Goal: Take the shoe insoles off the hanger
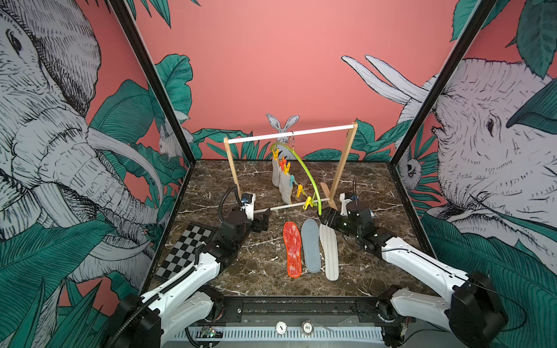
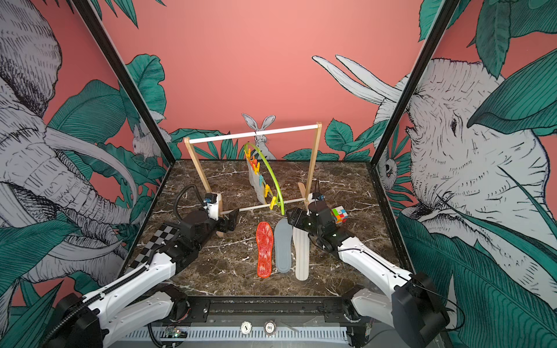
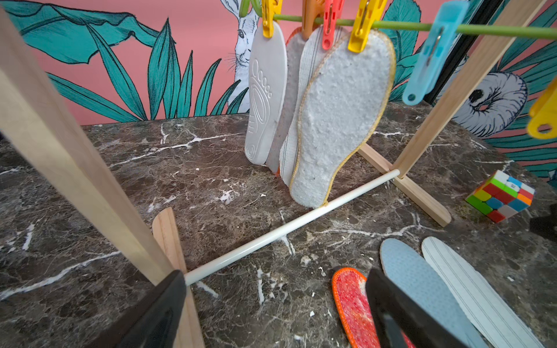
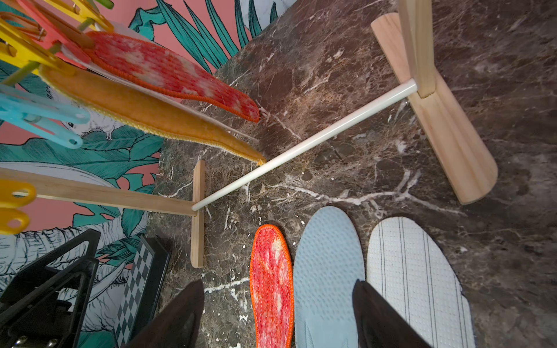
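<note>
A green hanger [image 1: 307, 172] hangs from the white top bar of a wooden rack [image 1: 347, 152], with insoles [image 3: 342, 116] clipped to it by coloured clothespins [image 3: 365, 23]. In front of the rack a red insole [image 1: 293, 249], a grey-blue insole [image 1: 311, 246] and a white striped insole [image 1: 329, 255] lie side by side on the table. My left gripper [image 1: 261, 217] is open and empty at the rack's front left. My right gripper [image 1: 326, 217] is open and empty beside the hanger's lower end, above the lying insoles.
A checkered board [image 1: 184, 249] lies at the left. A Rubik's cube [image 2: 339, 213] sits right of the rack, partly behind the right arm. The rack's low crossbar [image 3: 261, 243] runs near both grippers. The marble table's front middle beside the insoles is clear.
</note>
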